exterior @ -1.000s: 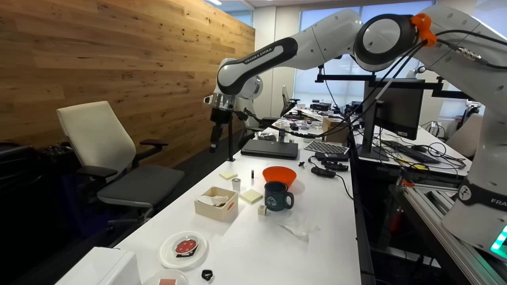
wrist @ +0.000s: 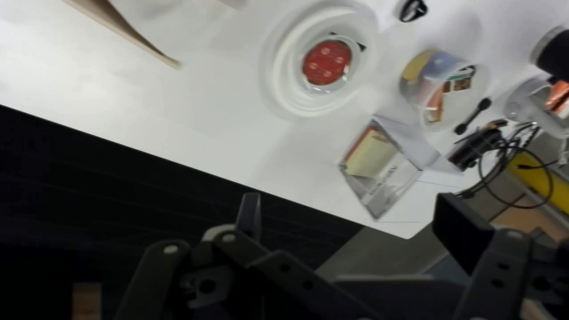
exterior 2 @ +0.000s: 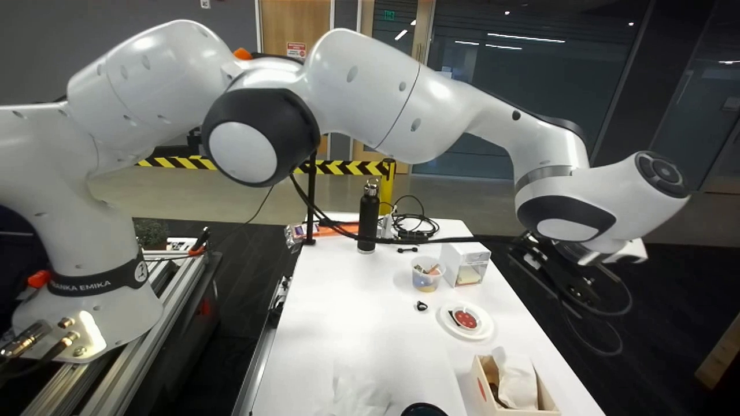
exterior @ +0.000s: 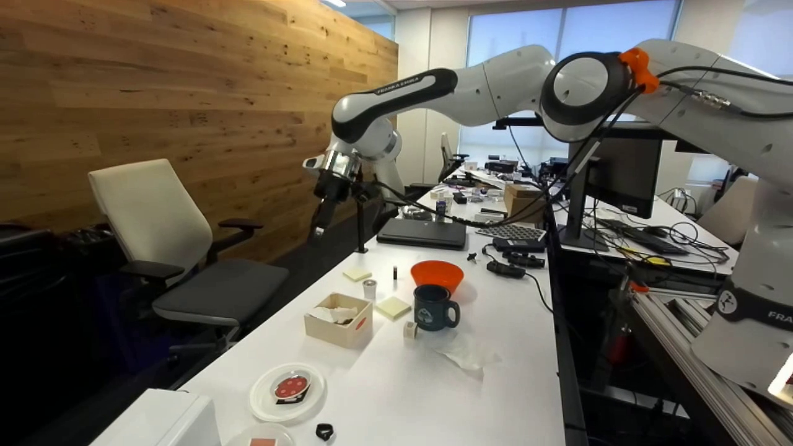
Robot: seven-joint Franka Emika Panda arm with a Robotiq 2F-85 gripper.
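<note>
My gripper hangs beyond the wall-side edge of the white table, up in the air. In the wrist view its dark fingers stand wide apart, open, with nothing held between them. A white plate carries a clear dish with a red disc. Toward the table's corner lies a clear-fronted white box, and close by is a clear tub of small packets. A cream box holds white tissue; behind it are a dark mug and an orange bowl.
Sticky-note pads, a small cup and crumpled clear plastic lie on the table. A black bottle and cables occupy the far end in the second exterior view. An office chair stands beside the table.
The arm has swung toward the wooden wall, and the gripper sits more tilted. The objects on the table look unmoved. The base light has turned from green to white.
</note>
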